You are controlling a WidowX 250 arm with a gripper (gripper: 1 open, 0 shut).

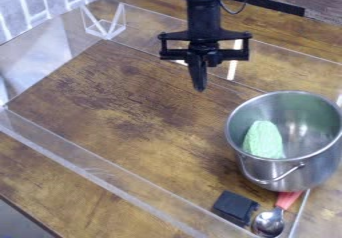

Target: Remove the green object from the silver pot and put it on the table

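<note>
The silver pot (301, 173) stands at the right of the wooden table, its mouth facing up. Inside it, leaning against the left part of the wall, is the green corn-like object (263, 139). My black gripper (199, 84) hangs over the table, up and to the left of the pot and clear of its rim. Its fingers are together with nothing between them.
In front of the pot lie a small black box (235, 206) and a spoon (270, 222) with a red handle. Clear low walls (100, 185) border the work area. Bare wooden tabletop (120, 112) stretches left of the pot.
</note>
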